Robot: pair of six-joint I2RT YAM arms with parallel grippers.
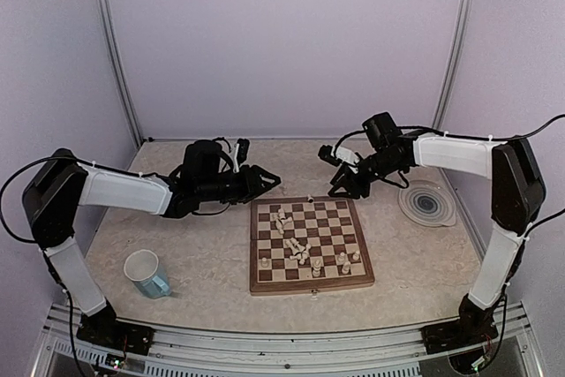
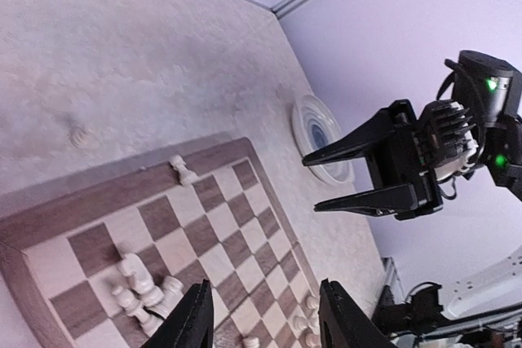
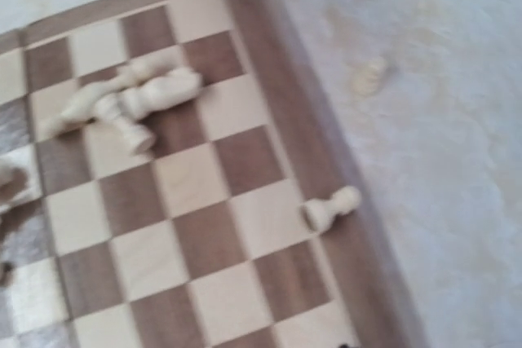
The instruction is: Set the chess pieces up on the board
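The wooden chessboard [image 1: 313,291] lies on the table with pale pieces on it. A small pawn [image 3: 330,208] rests on its side at the far edge, partly on the border. Off the board beyond that edge lies another pale piece [image 3: 371,77]. Several fallen pieces [image 3: 139,99] are heaped at the far left squares, and more [image 1: 297,250] lie mid-board. My left gripper is open and empty over the board's far-left side. Its partner, my right gripper, hovers near the far-right corner, fingers apart and nothing between them.
Several pieces stand near the front edge, including a pawn [image 1: 265,262] and a taller piece [image 1: 316,267]. A blue-white mug [image 1: 146,273] sits at front left, a clear round lid [image 1: 427,205] at right. Free table surrounds the board.
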